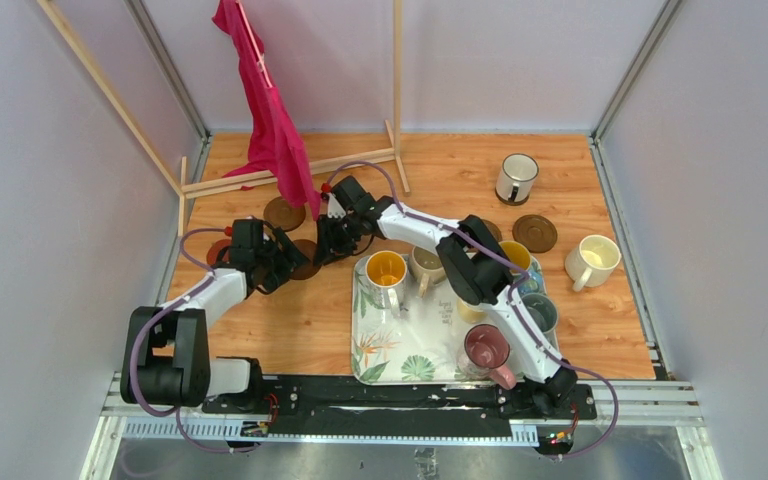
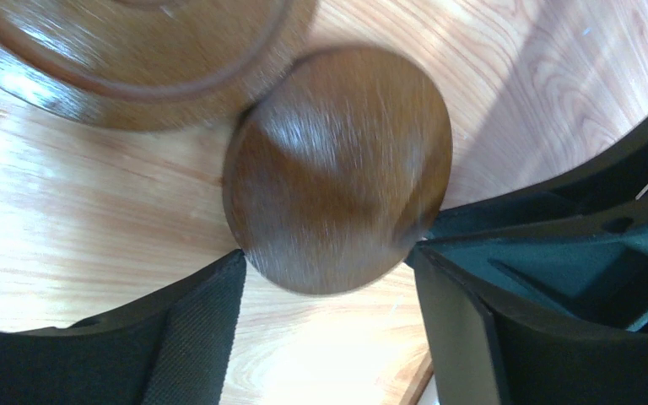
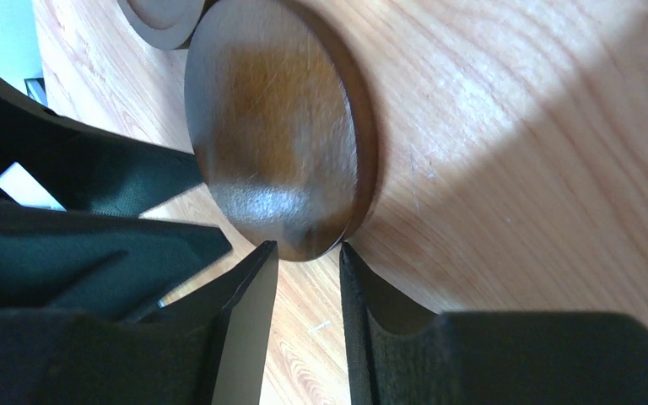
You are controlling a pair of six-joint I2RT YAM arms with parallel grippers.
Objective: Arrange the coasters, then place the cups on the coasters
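A wooden coaster (image 1: 302, 262) lies between my two grippers. In the left wrist view this disc (image 2: 337, 169) fills the middle, beside a second coaster (image 2: 135, 59). My left gripper is part open at its near edge. My right gripper has its narrowly parted fingertips at the rim of the same coaster. Several mugs stand on the tray, including an orange-lined mug (image 1: 387, 268); a white mug (image 1: 517, 175) stands at the back right.
A wooden rack (image 1: 360, 158) with pink cloth (image 1: 275, 130) is at the back left. The tray (image 1: 400, 360) fills the front right. A cream mug (image 1: 590, 260) and another coaster (image 1: 534, 233) are on the right.
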